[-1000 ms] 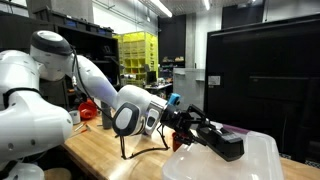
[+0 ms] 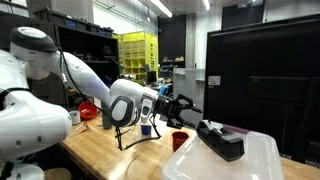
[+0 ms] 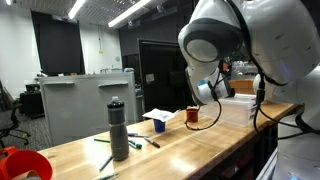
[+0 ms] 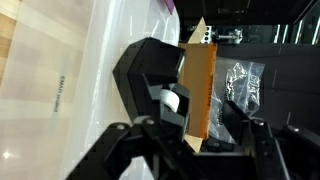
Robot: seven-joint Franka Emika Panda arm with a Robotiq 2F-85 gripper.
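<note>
My gripper (image 2: 180, 104) hangs above and slightly behind a red cup (image 2: 180, 140), clear of its rim. In the wrist view, the dark fingers (image 4: 152, 138) fill the lower part, and a small white object (image 4: 170, 99) with a rounded end shows at them. The white object sits in the black box, not in my gripper, and part of it is hidden. From the second exterior side, the red cup (image 3: 192, 114) stands upright on the table, while the arm covers the fingers. A blue cup (image 3: 159, 125) stands apart from it.
A translucent bin (image 2: 255, 160) holds a black box (image 2: 221, 142) beside the red cup. A dark bottle (image 3: 118, 130) stands on the table (image 3: 165, 158), with several pens near it. A red bowl (image 3: 25, 162) sits at the table's left end.
My gripper has risen and shifted left in exterior view 1, away from the black box and bin. More of the red cup shows now. The bin and box have stayed put.
</note>
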